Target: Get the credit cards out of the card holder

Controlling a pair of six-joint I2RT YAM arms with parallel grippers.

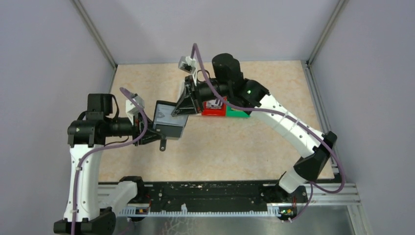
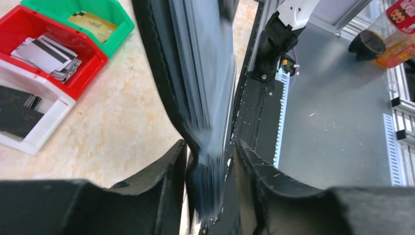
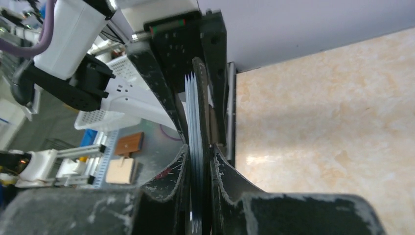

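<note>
The card holder point(image 1: 169, 125), dark with clear plastic sleeves and a hanging strap, is raised above the table between both grippers. My right gripper point(image 1: 178, 110) is shut on it, its fingertips pinching the stacked sleeves point(image 3: 193, 107) in the right wrist view. My left gripper point(image 1: 157, 134) is at the holder's lower left. In the left wrist view its fingers stand either side of the holder point(image 2: 171, 73), part open; whether they touch it is unclear.
Behind the holder are a red bin point(image 2: 78, 78) with cards, a green bin point(image 2: 110, 39) and a white bin point(image 2: 51, 122). The table's front point(image 1: 220, 156) is clear.
</note>
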